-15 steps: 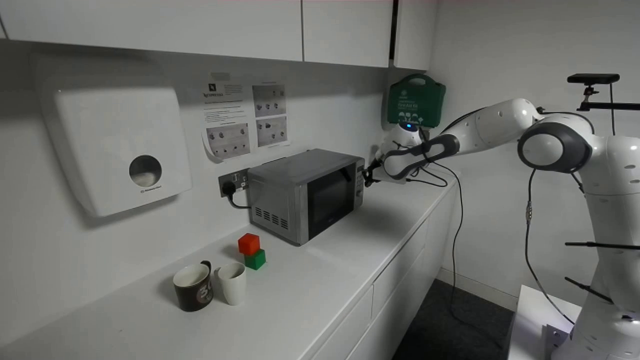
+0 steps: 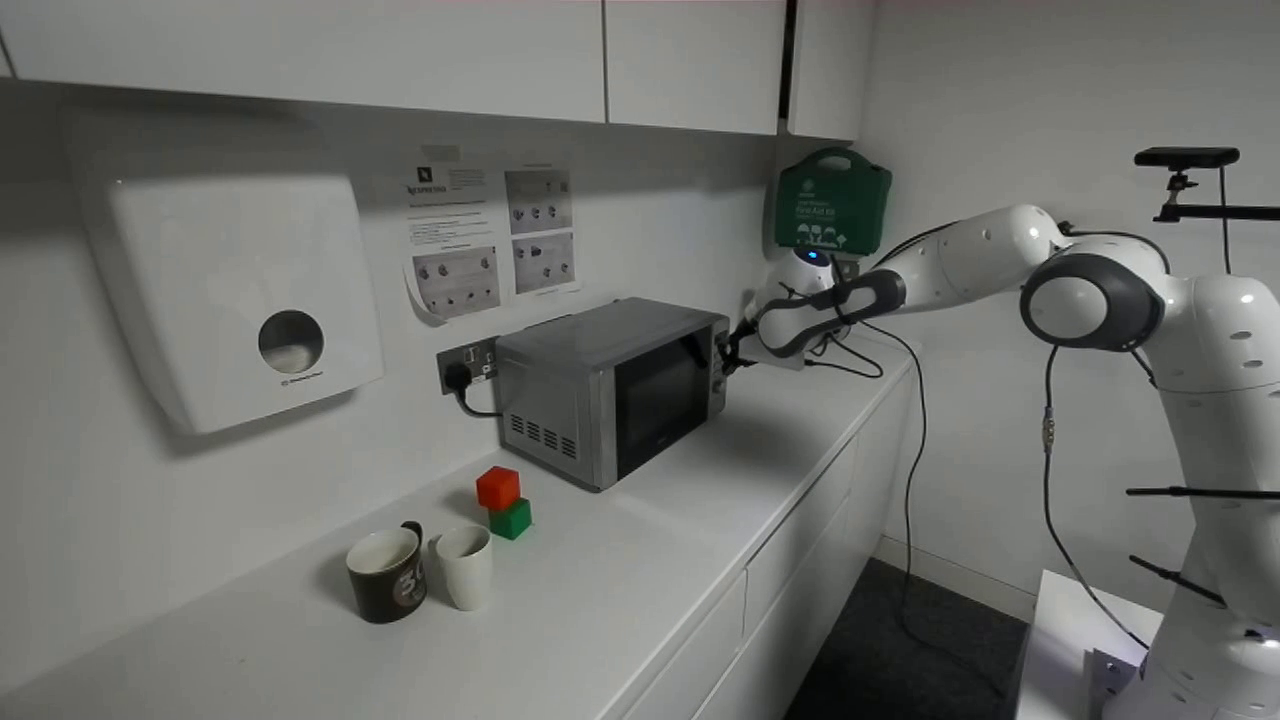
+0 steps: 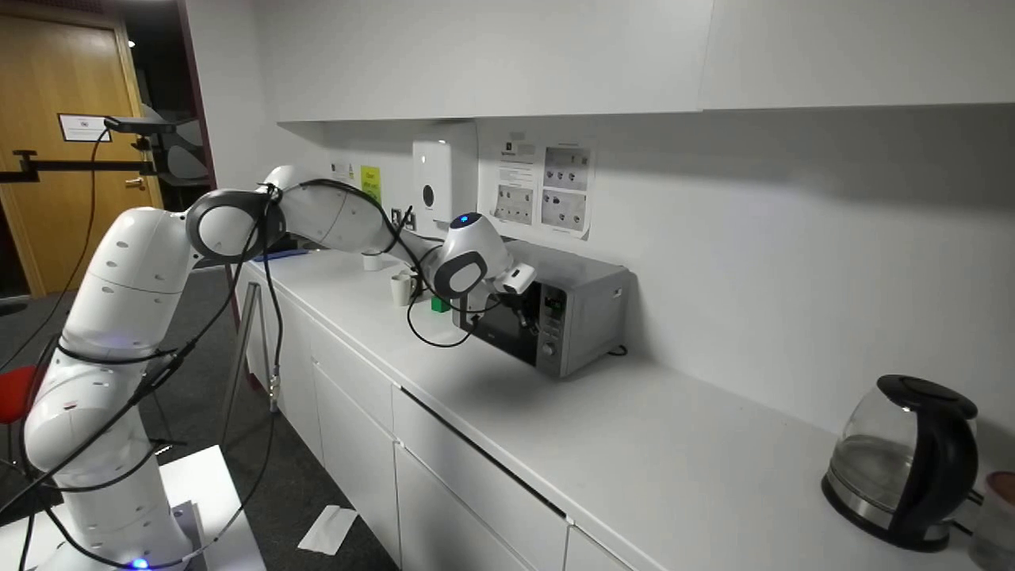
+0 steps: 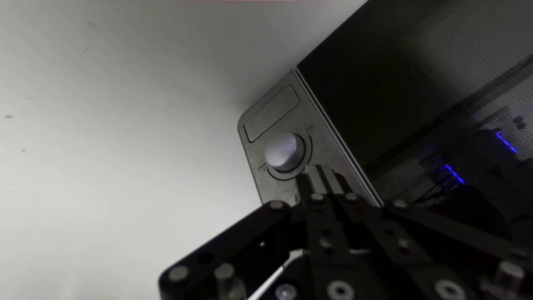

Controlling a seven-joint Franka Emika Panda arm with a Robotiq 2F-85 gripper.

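Note:
A grey microwave (image 2: 558, 360) stands on the counter with its door shut. My gripper (image 2: 729, 353) is at the right-hand side of its front, over the control panel (image 3: 552, 319). Seen from the wrist, the gripper is shut, its fingertips side by side with nothing showing between them. A round silver knob (image 4: 282, 151) sits just past the tips, low on the panel, above a flat rectangular button (image 4: 272, 113). The fingers hide the part of the panel behind them. Whether the tips touch the panel, I cannot tell.
A red block (image 2: 498, 487) rests on a green block (image 2: 511, 518), near a white mug (image 2: 465, 566) and a dark mug (image 2: 386, 574). A glass kettle (image 3: 885, 466) stands well to the microwave's other side. Bare counter (image 3: 666, 447) lies between.
The arm has shifted slightly to the left in exterior view 1, bringing my gripper a little closer to the microwave's panel. The microwave, blocks and mugs have not moved.

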